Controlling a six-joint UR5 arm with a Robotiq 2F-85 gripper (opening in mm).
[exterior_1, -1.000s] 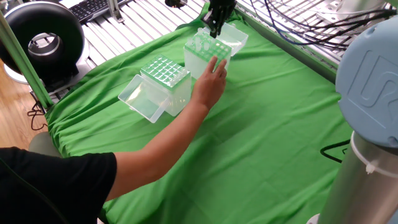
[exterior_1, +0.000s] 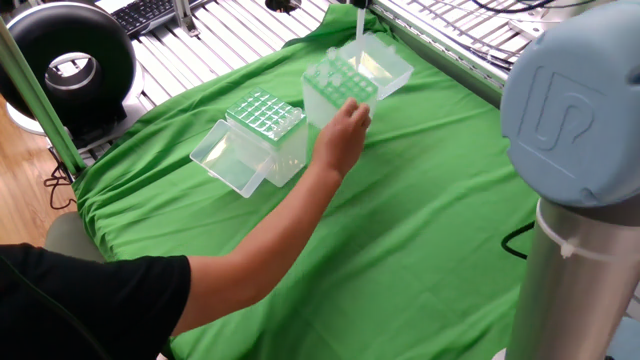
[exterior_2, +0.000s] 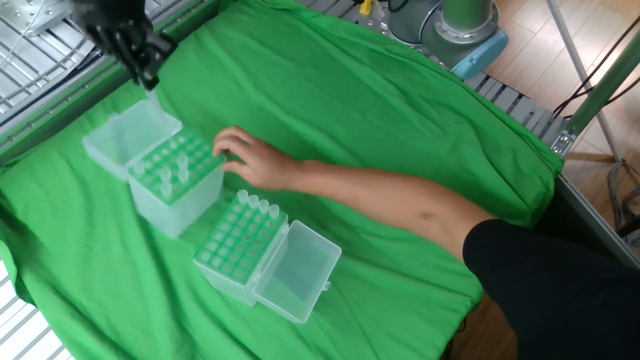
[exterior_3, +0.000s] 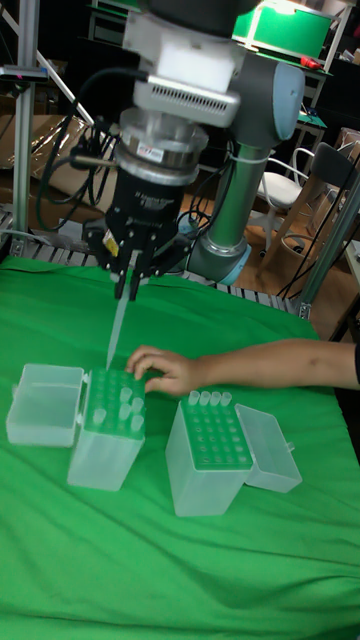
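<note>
In exterior view 3 my gripper (exterior_3: 129, 284) is shut on a long, clear pipette tip (exterior_3: 117, 331), which hangs nearly upright, slightly slanted. Its lower end is close to the back of the left tip rack (exterior_3: 98, 459); whether they touch I cannot tell. That rack is a frosted box with a green perforated top, a few tips standing in it and its clear lid (exterior_3: 45, 405) open. A person's hand (exterior_3: 165, 369) rests on the rack's corner. In exterior view 1 only the held tip (exterior_1: 360, 25) shows, the gripper being out of frame.
A second open rack (exterior_2: 240, 240) stands beside the first, with one row of several tips (exterior_2: 258, 205) and its lid (exterior_2: 300, 270) folded outward. The person's forearm (exterior_2: 370, 195) reaches across the green cloth (exterior_2: 330, 110). Bare cloth lies to the arm base's side.
My gripper has risen out of exterior view 1, and the pipette tip below it now shows. The rack under the hand has shifted slightly right, and the person's fingers have drawn in against it.
</note>
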